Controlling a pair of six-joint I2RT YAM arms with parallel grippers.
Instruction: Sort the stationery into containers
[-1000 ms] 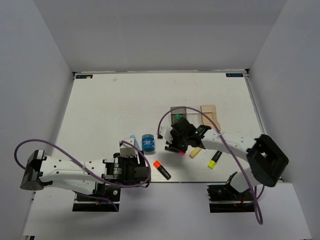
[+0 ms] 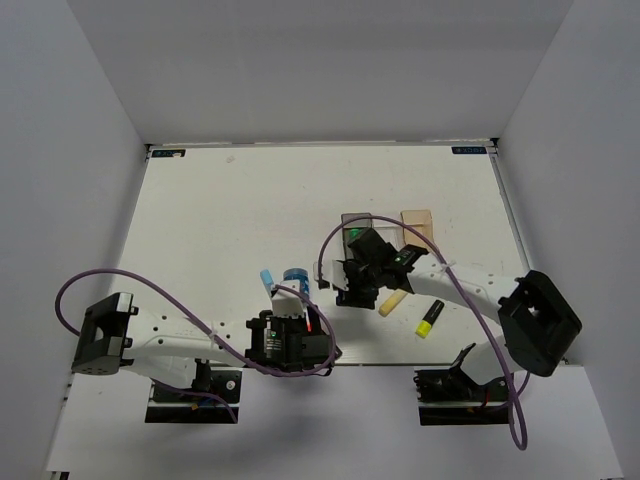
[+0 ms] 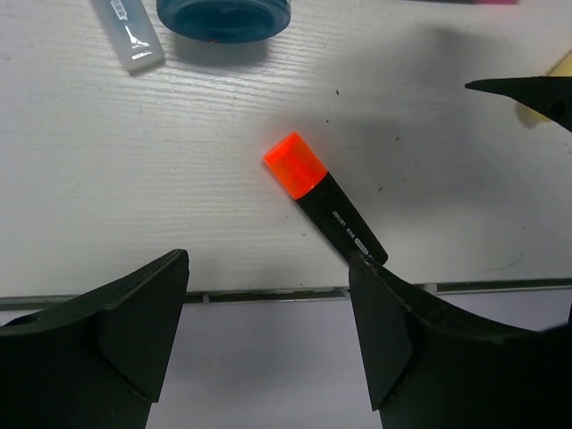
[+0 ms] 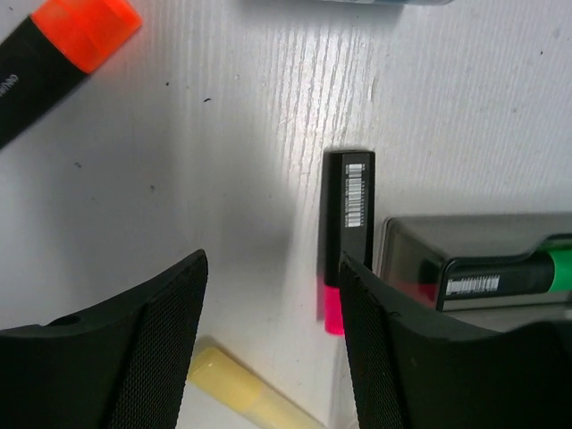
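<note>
In the left wrist view, the orange-capped black highlighter lies slantwise on the table past my left gripper, which is open and empty. My right gripper stands open too. Its right finger partly overlaps the pink-capped highlighter in the right wrist view, and nothing is visibly held. Close beside that highlighter is the clear grey container, holding a green-capped highlighter. A tan-yellow stick lies near the fingertips. A yellow-and-black highlighter rests at the right.
A blue jar and a light-blue tube are on the table beyond my left gripper. Behind the right arm, a tan container stands right of a white one. The table's left and far areas are clear.
Rightward travel has brought the left gripper towards the orange-capped highlighter.
</note>
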